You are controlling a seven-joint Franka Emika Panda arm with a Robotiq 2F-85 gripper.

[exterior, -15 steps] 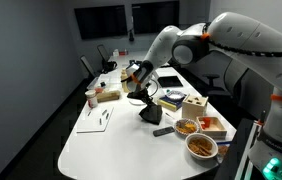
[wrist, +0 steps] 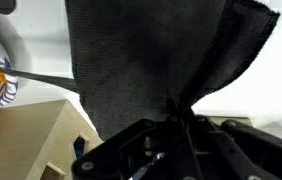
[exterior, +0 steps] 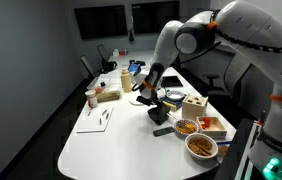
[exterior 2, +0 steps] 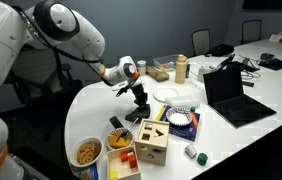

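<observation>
A dark grey cloth (exterior: 160, 115) lies bunched on the white table in exterior view 1. In the wrist view the cloth (wrist: 131, 60) fills the middle, with a fold running up to the right from the fingertips. My gripper is shut on part of this cloth, pinched where the fold starts. Exterior view 2 has the gripper (exterior 2: 141, 99) low over the cloth (exterior 2: 138, 113), pointing down from the far side. How much fabric sits between the fingers is hidden.
A wooden box (exterior 2: 153, 142) stands close beside the cloth. Nearby are a black handheld object (exterior: 163, 131), bowls of food (exterior: 200, 147) and a tray of small items (exterior 2: 123, 164). White plates and a laptop (exterior 2: 234, 97) lie farther off. The table's left side is mostly clear.
In exterior view 1 my gripper has moved right and toward the camera, drawing the held part of the cloth with it. The cloth now looks more folded and covers less table.
</observation>
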